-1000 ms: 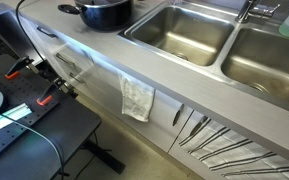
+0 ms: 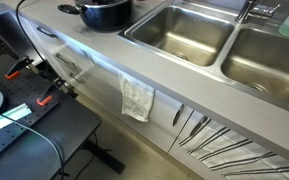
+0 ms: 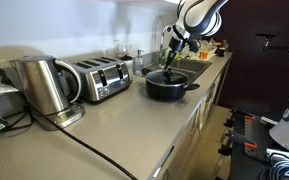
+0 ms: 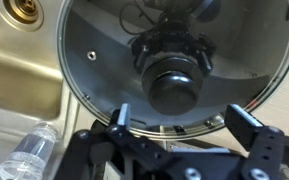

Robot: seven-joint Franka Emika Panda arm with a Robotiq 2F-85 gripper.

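A glass lid [image 4: 104, 75] with a dark rounded knob [image 4: 172, 90] fills much of the wrist view, its metal rim curving around it. My gripper is open above the lid, one finger to each side and the knob showing beyond the gap. Nothing is held. Dark shapes on the glass look like reflections. In exterior view 2, the black pot [image 3: 164, 91] stands on the counter, with the arm [image 3: 196, 22] reaching down over it from behind. Only the pot [image 2: 106, 15] shows at the top edge of exterior view 1; the gripper is out of that picture.
A double sink [image 2: 184, 35] lies beside the pot. A clear bottle [image 4: 29, 150] shows near the sink in the wrist view. The toaster [image 3: 102, 80] and kettle [image 3: 51, 92] stand along the wall. The counter's near stretch [image 3: 104, 135] is clear apart from a cable.
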